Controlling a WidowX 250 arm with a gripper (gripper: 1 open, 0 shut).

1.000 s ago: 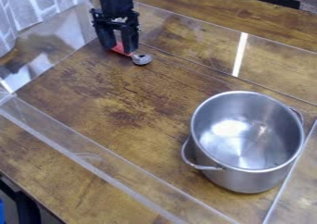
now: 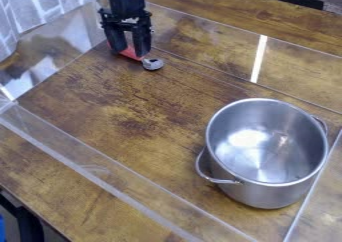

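My black gripper [image 2: 126,38] is at the top of the view, pointing down over a small red object [image 2: 130,54] with a round silver part [image 2: 152,63] at its right end. Its fingers are dark and small here, so whether they are closed on the red object cannot be told. A large steel pot [image 2: 262,151] with side handles stands at the right.
The wooden table [image 2: 120,126] is bare across the middle and lower left. Clear plastic edging runs along the left and right sides, and a white strip [image 2: 259,53] lies at the upper right.
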